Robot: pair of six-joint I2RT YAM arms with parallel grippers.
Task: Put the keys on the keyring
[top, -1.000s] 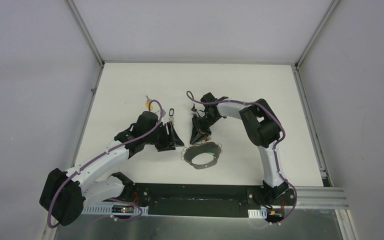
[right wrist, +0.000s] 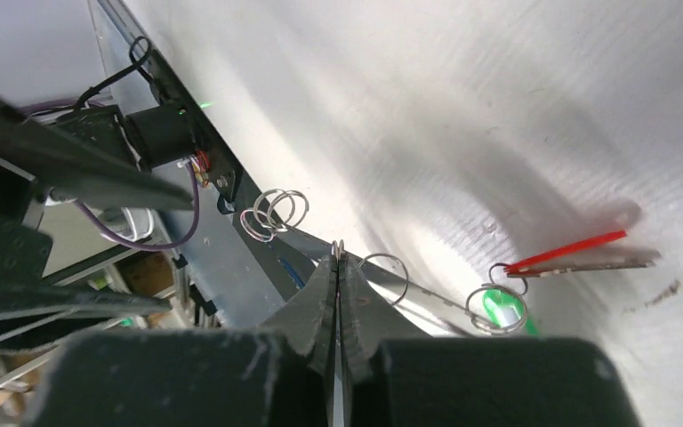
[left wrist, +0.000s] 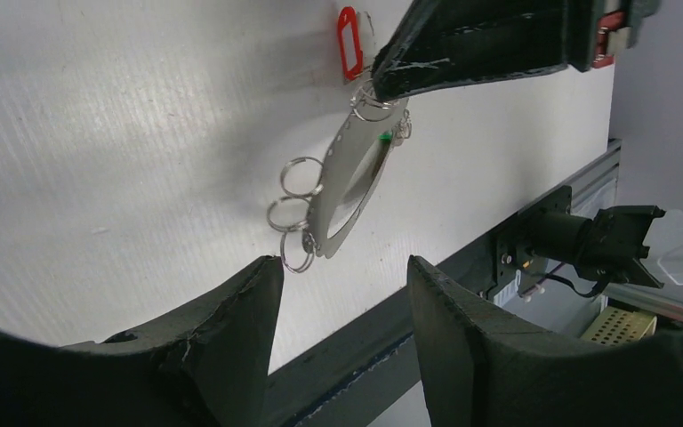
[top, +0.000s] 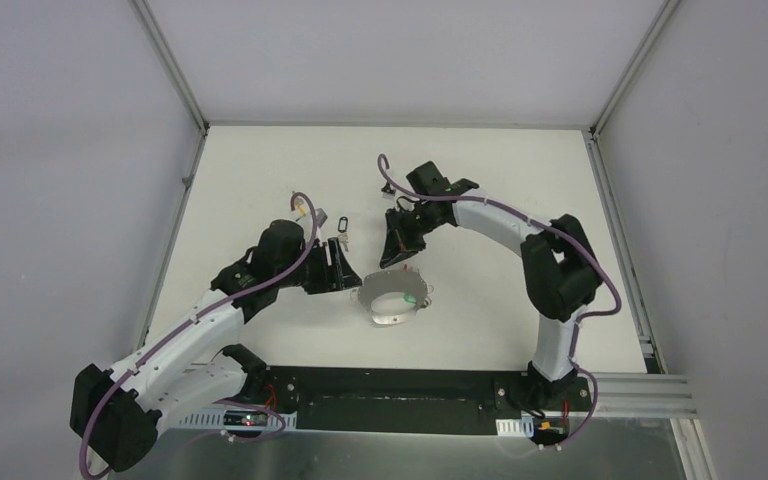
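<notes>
The metal plate keyring (top: 371,287), with a large hole and several small rings along its edge, hangs tilted steeply beneath my right gripper. In the right wrist view that gripper is shut, with a thin wire ring at its fingertips. The left wrist view shows a black right finger (left wrist: 471,58) over a ring (left wrist: 372,108) at the plate's upper end. A red tag (left wrist: 349,40) hangs at that end too. My left gripper stands open, nothing between its fingers, close to the plate's left side. Keys (top: 343,242) lie on the table beyond the left gripper.
A black-framed tag (top: 343,224) lies by those keys. Other small items, one yellow (top: 300,209), are partly hidden by the left arm. Another small dark item sits behind the right gripper. The table's right side (top: 560,330) is clear.
My right gripper has moved up and back. The plate now tilts more steeply and has shifted away from the front edge. The left gripper has moved slightly left, still open.
</notes>
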